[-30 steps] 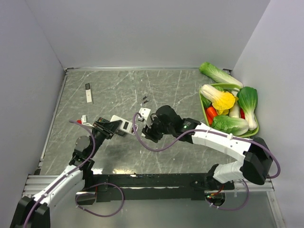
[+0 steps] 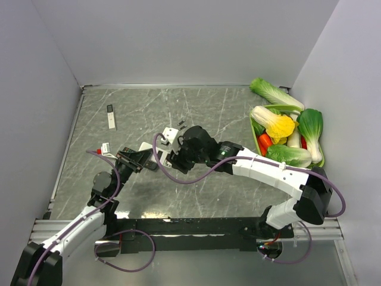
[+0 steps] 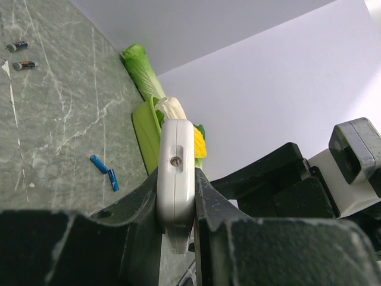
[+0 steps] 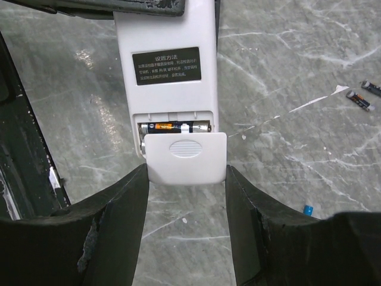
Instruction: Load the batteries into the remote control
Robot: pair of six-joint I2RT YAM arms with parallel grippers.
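Observation:
My left gripper (image 2: 144, 159) is shut on the white remote control (image 4: 169, 36), holding it above the table. In the left wrist view the remote (image 3: 177, 173) stands end-on between the fingers. Its back, with a black label, shows in the right wrist view, where a battery (image 4: 174, 127) lies in the compartment; a second one is mostly covered. Shut between the fingertips of my right gripper is the white battery cover (image 4: 187, 156). The cover overlaps the lower part of the open compartment; whether it touches the remote cannot be told.
Two blue batteries (image 3: 105, 171) and two dark batteries (image 3: 22, 55) lie loose on the table. A second remote (image 2: 111, 117) rests at the back left. The green vegetable basket (image 2: 287, 134) occupies the right side; the table's front middle is clear.
My right gripper has moved left with the cover, closer to the remote. The left arm and the remote have stayed nearly still.

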